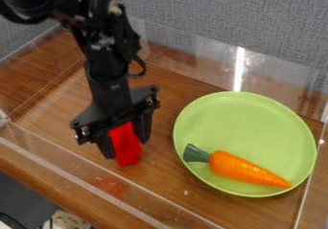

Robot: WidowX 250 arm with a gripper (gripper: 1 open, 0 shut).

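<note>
The black gripper is low over the wooden table, its fingers around a long red block at the left of centre; the upper part of the block is hidden behind the gripper. Whether the fingers press on it is not clear. To the right, an orange toy carrot with a green top lies on a light green plate.
Clear acrylic walls border the wooden table, with a grey padded wall behind. Open wood lies left of the gripper and behind the plate.
</note>
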